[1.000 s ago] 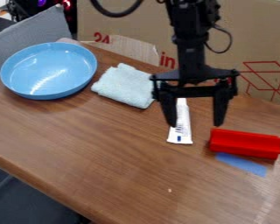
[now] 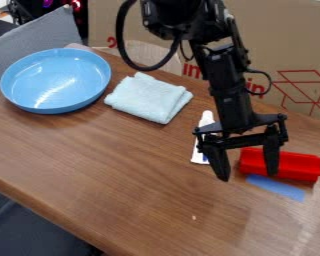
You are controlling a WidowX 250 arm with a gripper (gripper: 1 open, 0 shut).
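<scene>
My black gripper point(image 2: 246, 163) is open, low over the right side of the wooden table. One finger hangs over the white tube-like item point(image 2: 202, 135), partly hiding it; the other is in front of the red box point(image 2: 298, 167). Whether either finger touches them I cannot tell. A flat blue strip point(image 2: 275, 188) lies just in front of the red box.
A blue bowl point(image 2: 53, 76) sits at the back left, with a folded pale cloth point(image 2: 147, 97) to its right. Cardboard point(image 2: 294, 70) stands along the back. The front middle of the table point(image 2: 123, 190) is clear.
My gripper has moved lower and to the right, from above the white item toward the red box. The objects on the table look unmoved.
</scene>
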